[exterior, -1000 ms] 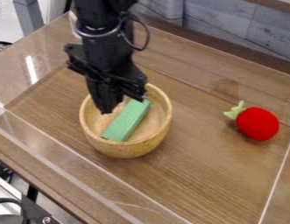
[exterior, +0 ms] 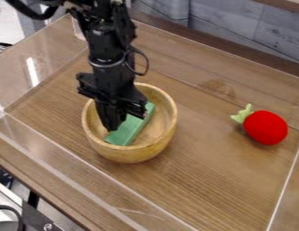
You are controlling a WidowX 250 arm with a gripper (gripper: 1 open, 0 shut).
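Note:
A yellow bowl [exterior: 156, 143] sits in the middle of the wooden table with a green block [exterior: 132, 128] lying inside it. My black gripper [exterior: 107, 117] is low over the bowl's left part, its fingertips beside the green block's upper left. Whether anything is between the fingers is hard to see.
A red tomato-like object [exterior: 266, 129] with green leaves lies to the right. The table [exterior: 212, 189] is otherwise clear at the front right and the back. Its left edge shows dark clutter below.
The arm and gripper have lowered toward the bowl and appear smaller. The bowl and red object stay about where they were.

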